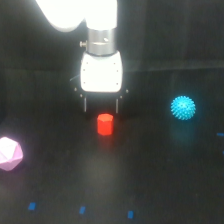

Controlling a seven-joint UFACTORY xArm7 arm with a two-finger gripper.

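A small red block stands on the dark table near the middle of the camera view. My gripper hangs over it, pointing down, its two thin fingers spread apart at either side above the block. Nothing shows between the fingers. Whether the fingertips reach down to the height of the block's top cannot be told from this one angle.
To the right and farther back lies a spiky cyan ball. At the left edge sits a faceted pink object. Blue marks dot the front of the table. Bare table surrounds the red block.
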